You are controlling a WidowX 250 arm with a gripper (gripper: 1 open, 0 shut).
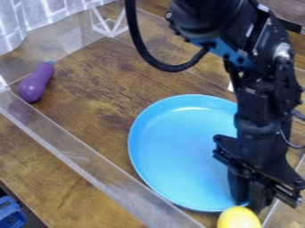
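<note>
The black robot gripper [248,183] is low over the right front part of a blue plate [173,147], its fingers reaching down near the plate's rim. A yellow oval object [238,219] lies just below the fingertips at the bottom edge of the view. Whether anything is between the fingers, and how far apart they stand, is hard to tell.
A purple eggplant-like object [36,82] lies at the upper left. Clear walls cross the wooden table [84,107], one running diagonally at lower left. A blue object [7,212] sits at the lower-left corner.
</note>
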